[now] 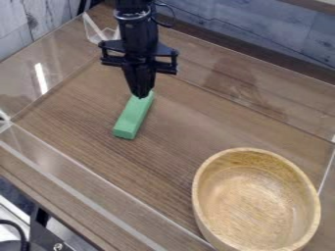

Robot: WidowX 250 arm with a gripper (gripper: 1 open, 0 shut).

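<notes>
A green rectangular block (pixel 132 119) lies on the wooden table, left of centre. The black robot gripper (pixel 139 84) hangs above the block's far end, pointing down; whether its fingers are open or shut cannot be made out. A large tan bowl (pixel 256 230) rests at the lower right.
The wooden table (pixel 78 147) is mostly clear around the block and to the right toward the back. A whitish item at the back left behind the arm is too small to identify. Black cables lie at the lower left corner.
</notes>
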